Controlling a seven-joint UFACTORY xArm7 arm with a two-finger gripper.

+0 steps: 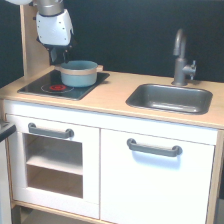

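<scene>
A blue-grey pot (79, 75) stands upright on the black stove top (40, 85), toward its right side. Above and just left of the pot's rim, the white arm reaches down from the top of the view. Its dark gripper (57, 55) hangs close by the pot's left side. Touching or apart, I cannot tell, and the fingers are too small and dark to show whether they are open or shut.
The glowing red burner (58, 87) lies left of the pot. Bare wooden counter (110, 95) runs from stove to sink (170, 97), where a tall dark faucet (180, 60) rises behind. Below are an oven-like door (55, 165) and a white cabinet door (150, 180).
</scene>
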